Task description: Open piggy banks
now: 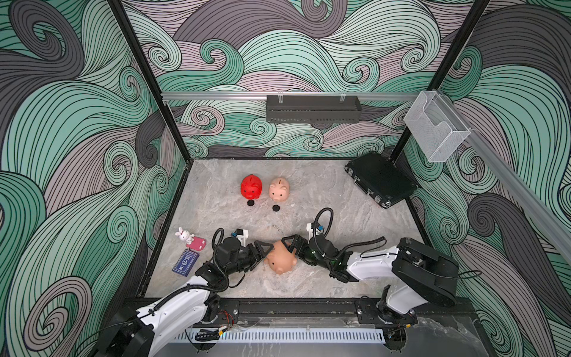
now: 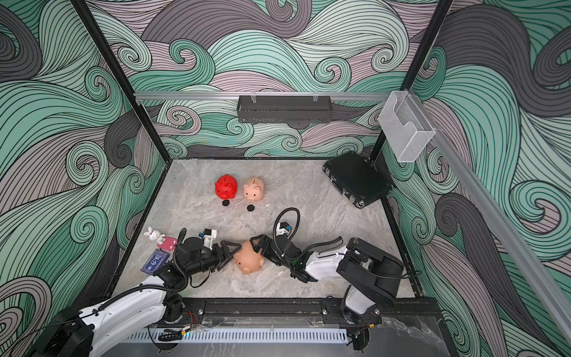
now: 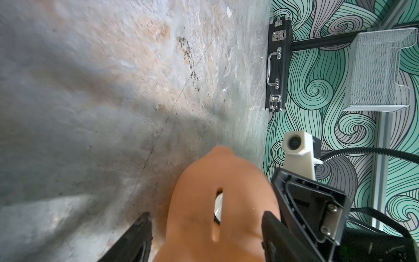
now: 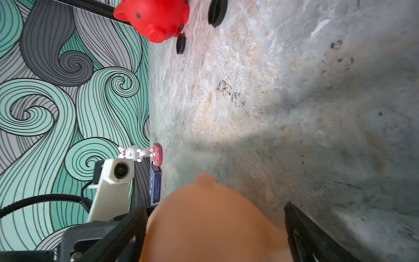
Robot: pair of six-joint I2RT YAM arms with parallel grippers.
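Observation:
An orange piggy bank (image 1: 280, 259) lies at the front middle between my grippers, its coin slot up in the left wrist view. My left gripper is part open around it from the left, whether touching I cannot tell. My right gripper is open, its fingers either side of the pig's rounded body. At the back stand a red piggy bank (image 1: 251, 185) and a pale pink piggy bank (image 1: 279, 189), each with a black round plug (image 1: 276, 208) in front.
A black case (image 1: 380, 178) lies at the back right. A white rabbit figure (image 1: 184, 234) on a pink base and a blue flat box (image 1: 185, 262) are at the left. The table between the back pigs and my grippers is mostly clear.

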